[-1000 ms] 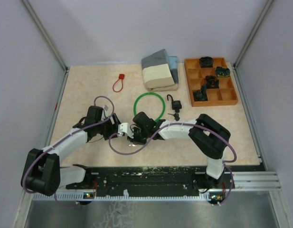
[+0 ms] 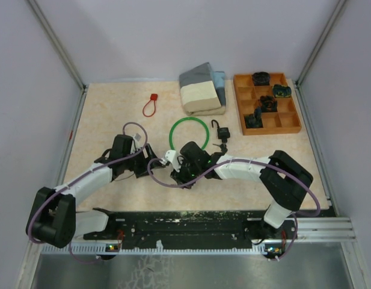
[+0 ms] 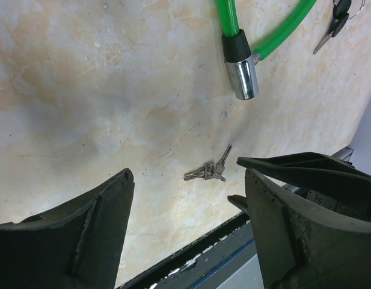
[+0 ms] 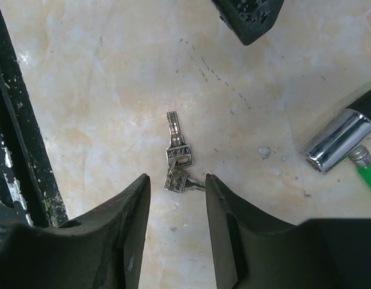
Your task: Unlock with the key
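My left gripper is open with empty space between its fingers. Below the green cable lock (image 3: 278,36), near its metal cylinder (image 3: 242,78), two small silver keys (image 3: 210,170) lie on the table. My right gripper hangs over these keys, part open; its fingertips flank the lower key (image 4: 176,180), and I cannot tell whether they touch it. Another key with a black head (image 3: 335,24) lies at the upper right of the left wrist view. A black padlock (image 2: 223,133) lies right of the green loop.
A wooden sectioned box (image 2: 275,123) with dark items stands at the back right, beside folded cloth (image 2: 200,96). A red looped lock (image 2: 153,97) lies at the back left. The table's front edge is close to the keys.
My right arm has moved rightward and slightly toward the front over the past second. The left arm has stayed about where it was.
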